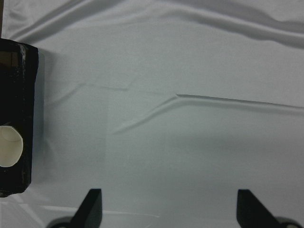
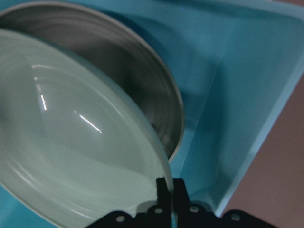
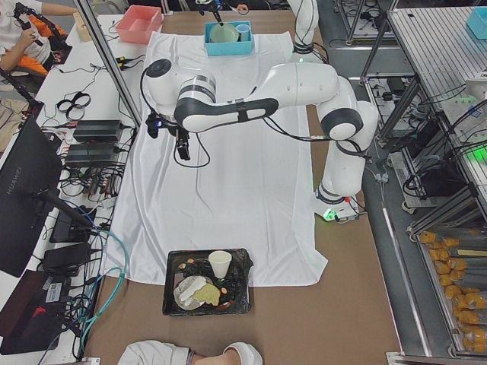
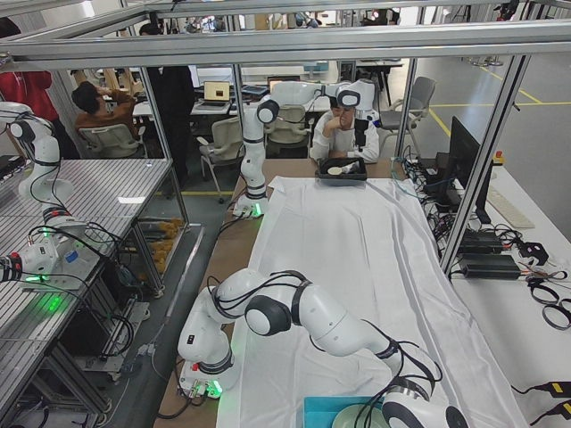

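Note:
In the right wrist view my right gripper is shut on the rim of a pale green bowl (image 2: 76,137). Under that bowl a metal bowl (image 2: 142,90) sits in a blue bin (image 2: 242,95), which is at the far end of the cloth in the camera left view. My left gripper is open over the white cloth (image 1: 180,152) with nothing between its fingers. A black tray (image 3: 240,300) at the near end holds a white cup (image 3: 220,262), a crumpled pale item and a yellowish piece.
A pink bin (image 3: 139,23) is beside the blue bin, off the cloth. A person sits beyond the black tray. Cables, a monitor and a metal frame post border the cloth. The middle of the cloth is mostly clear.

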